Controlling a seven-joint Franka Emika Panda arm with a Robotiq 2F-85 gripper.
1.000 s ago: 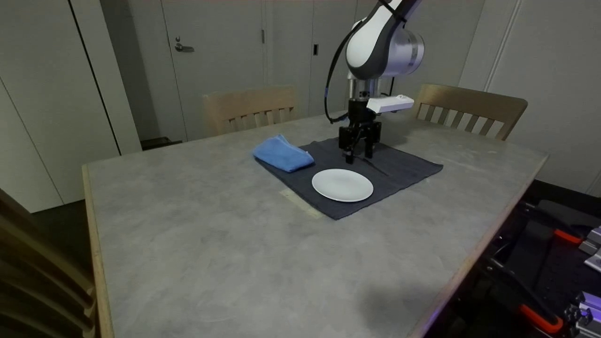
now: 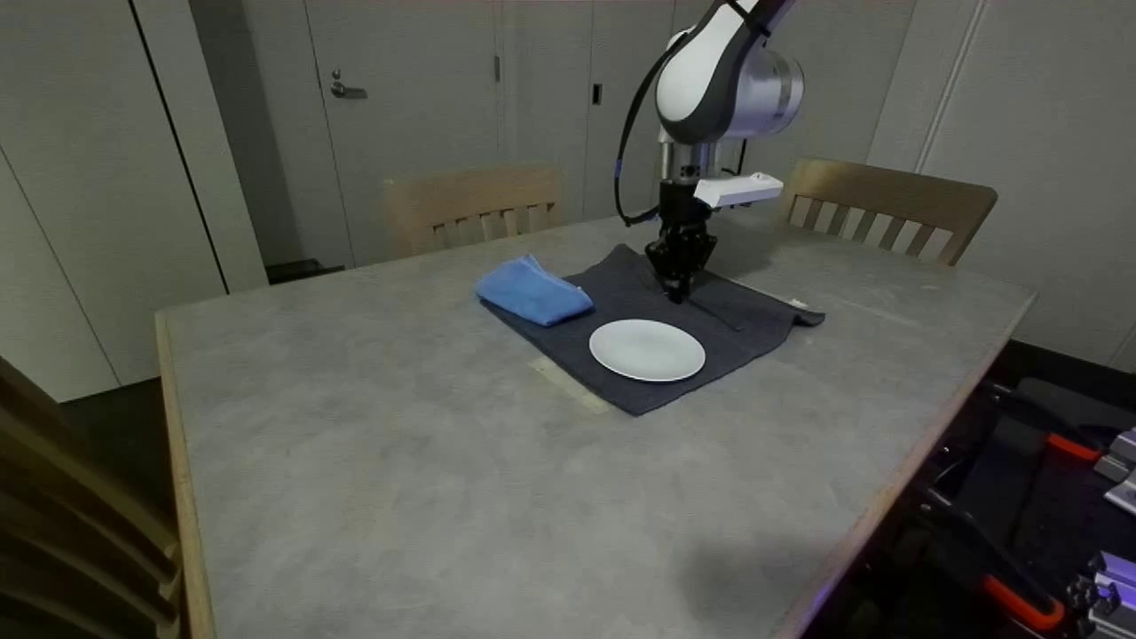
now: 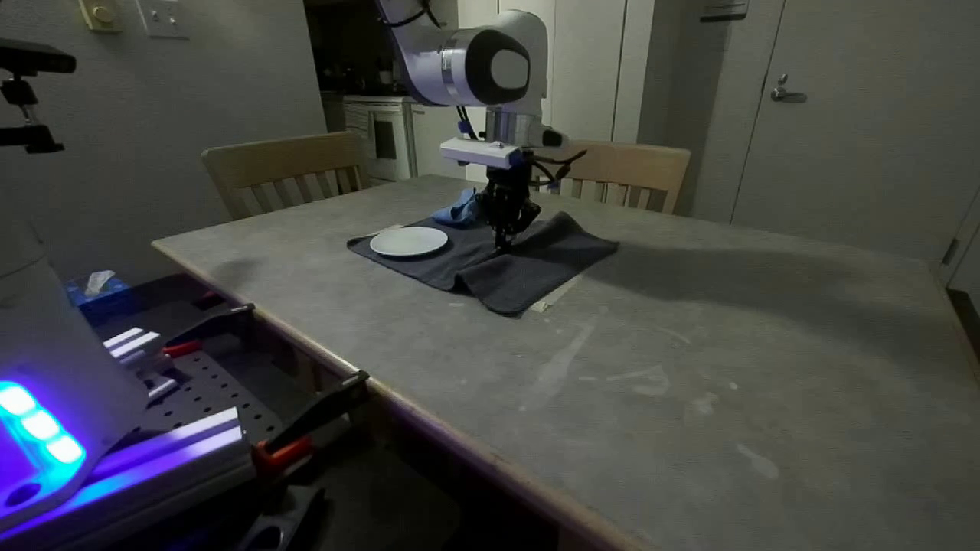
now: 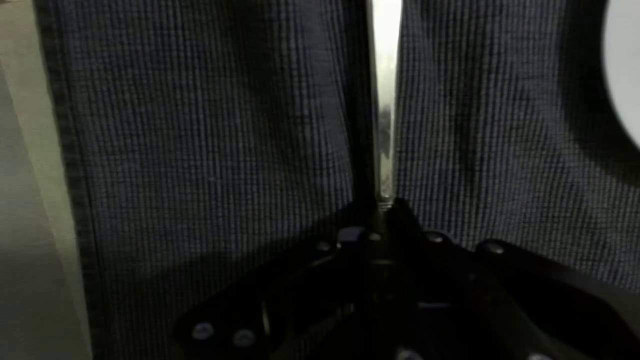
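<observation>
A thin, shiny metal utensil [image 4: 387, 90] runs down the wrist view, over a dark ribbed cloth [image 4: 210, 132]. Its lower end meets the tips of my gripper, which is shut on it. Whether cloth is pinched there too, I cannot tell. In exterior view 1 the gripper [image 2: 676, 293] points down at the back part of the dark cloth [image 2: 639, 400], and the utensil [image 2: 715, 315] shows as a thin dark line beside it. Exterior view 2 has the gripper [image 3: 502, 245] touching down at a raised fold in the cloth [image 3: 542, 275].
A white plate [image 2: 647, 351] lies on the front part of the dark cloth. On the cloth's left corner rests a folded blue cloth [image 2: 534, 291]. Chairs [image 2: 895, 208] stand behind the table [image 2: 405, 458], whose front and left areas are bare.
The gripper's fingers have come from open to shut. The dark cloth has bunched up, with a fold raised near the gripper and its right corner drawn slightly inward. Plate and blue cloth look nearly unmoved.
</observation>
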